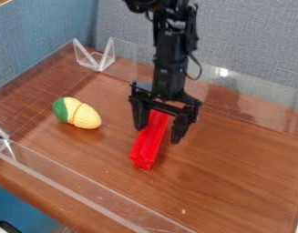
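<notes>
My black gripper (159, 126) is low over the wooden table, open, with its fingers on either side of the upper end of a long red object (148, 147), which lies pointing from back to front. Whether the fingers touch it is unclear. A yellow toy with a green end (77, 113) lies on the table to the left.
Clear plastic barriers edge the wooden table (231, 182), with grey and blue padded walls behind. The right and front parts of the table are clear.
</notes>
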